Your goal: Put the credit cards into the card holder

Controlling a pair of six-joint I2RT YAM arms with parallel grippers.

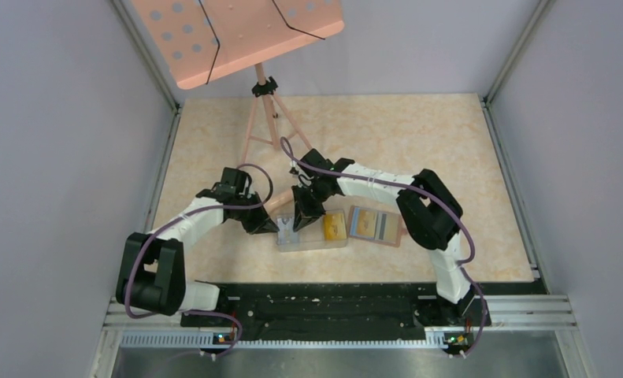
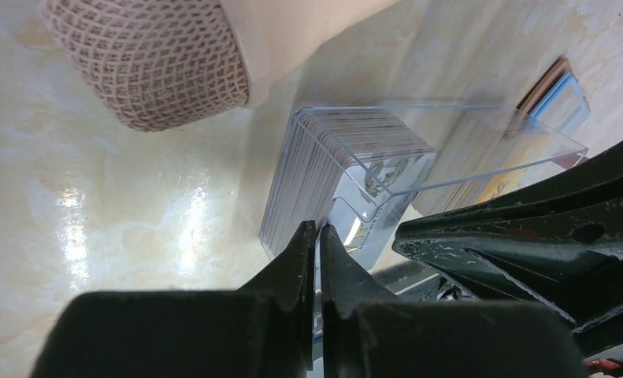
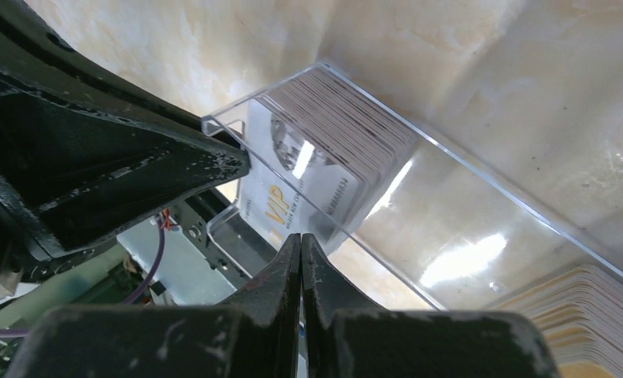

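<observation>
A clear open box (image 1: 312, 245) lies on the table with silver-white VIP cards (image 3: 292, 177) packed upright at its left end and gold cards (image 1: 335, 227) at its right. My left gripper (image 1: 276, 229) is shut at the left end of the box, its fingertips touching or nearly touching the clear wall in the left wrist view. In the right wrist view my right gripper is shut before the silver stack's face, nothing visible between its fingers. A flat brown-edged piece with yellow and blue-grey panels, likely the card holder (image 1: 375, 226), lies right of the box.
Behind the box stands a pink music stand, and a pink microphone with a mesh head lies close to the box and my left gripper. Both grippers are only a short gap apart. Bare table (image 1: 426, 130) extends at the back right.
</observation>
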